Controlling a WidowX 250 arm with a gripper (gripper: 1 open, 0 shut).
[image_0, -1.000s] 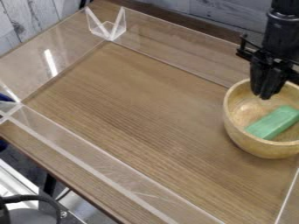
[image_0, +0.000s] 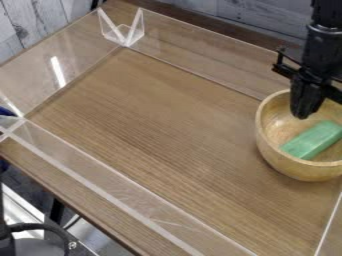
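A wooden bowl (image_0: 278, 152) sits at the right of the table with a green rectangular block (image_0: 315, 139) lying inside it. The black gripper (image_0: 303, 104) hangs over the back part of the bowl, its fingers pointing down, above and behind the block and apart from it. It looks shut, with nothing visible between its fingertips. The upper part of the gripper runs out of view at the top right.
The wooden table (image_0: 147, 120) is bare across its middle and left. Clear plastic edging runs along its borders, with a clear corner piece at the back left. Dark hardware with cables stands at the lower left.
The gripper has moved very slightly; the bowl and green block stay where they were.
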